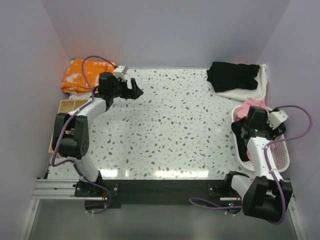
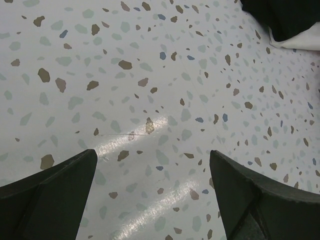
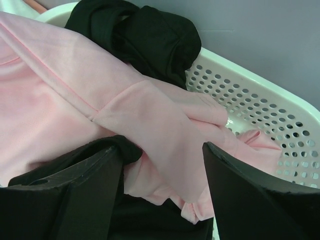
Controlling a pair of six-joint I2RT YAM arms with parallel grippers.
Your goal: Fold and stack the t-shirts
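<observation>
Pink and black shirts lie jumbled in a white perforated basket [image 1: 285,155] at the right. In the right wrist view the pink shirt [image 3: 165,125] spreads across the middle, with a black shirt [image 3: 155,42] bunched against the far rim and more black cloth [image 3: 150,220] beneath. My right gripper hangs open over this pink cloth; whether its fingertips touch it I cannot tell. At the left side of the table, my left gripper [image 1: 137,89] is open, and only bare table shows between its fingers in the left wrist view.
A black folded cloth [image 1: 232,75] rests on white cloth [image 1: 261,82] at the back right. Orange cloth [image 1: 75,75] lies at the back left, behind a tan box [image 1: 65,106]. The speckled table's middle [image 1: 165,125] is clear.
</observation>
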